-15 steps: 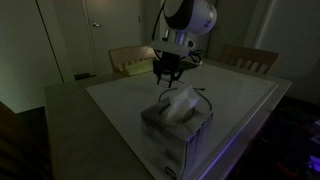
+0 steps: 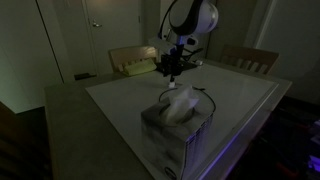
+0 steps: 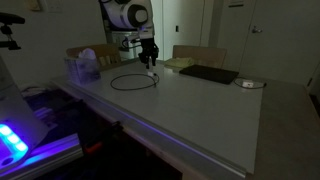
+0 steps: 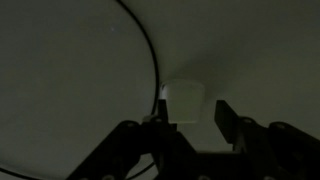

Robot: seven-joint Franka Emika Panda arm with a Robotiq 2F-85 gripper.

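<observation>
A small pale block (image 4: 184,101) lies on the white table, a little ahead of my gripper in the wrist view. The dark fingers stand apart, one toward each side of the block, and the view is dim. In exterior view 1 the gripper (image 2: 172,77) points down just above the small pale block. Exterior view 2 also has the gripper (image 3: 151,66) low over the tabletop. I see nothing held between the fingers.
A thin black cable (image 4: 155,62) curves close by the block. A tissue box (image 2: 165,140) stands at the table's near corner. Behind are a dark flat tray (image 3: 209,73) and a yellowish-green cloth (image 3: 179,63). Much of the white table (image 3: 205,115) is clear.
Over the last second my gripper has shifted to the right in exterior view 1. The small pale block now shows below it. The tissue box has stayed put.
</observation>
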